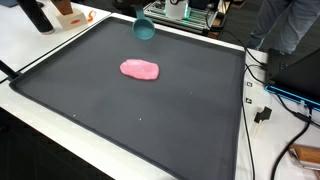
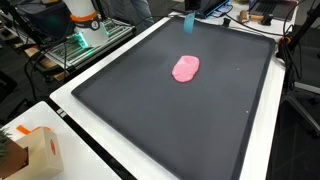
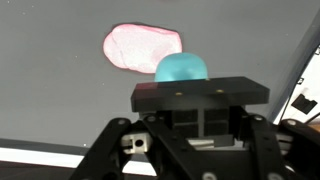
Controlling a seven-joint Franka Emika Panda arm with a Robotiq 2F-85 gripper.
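Observation:
A flat pink piece lies on the dark grey board, toward its far side in exterior view 1. A teal rounded object hangs near the board's far edge, beyond the pink piece. In the wrist view the same teal object sticks out past the dark fingers of my gripper, which is shut on it. The pink piece shows just beside it there, apparently apart from it. Exterior view 2 shows the teal object at the top, with most of the gripper out of frame.
The dark board is bare apart from the pink piece. On the white table, an orange-brown container stands at the back left. Cables and a small white item lie beyond the board's right edge.

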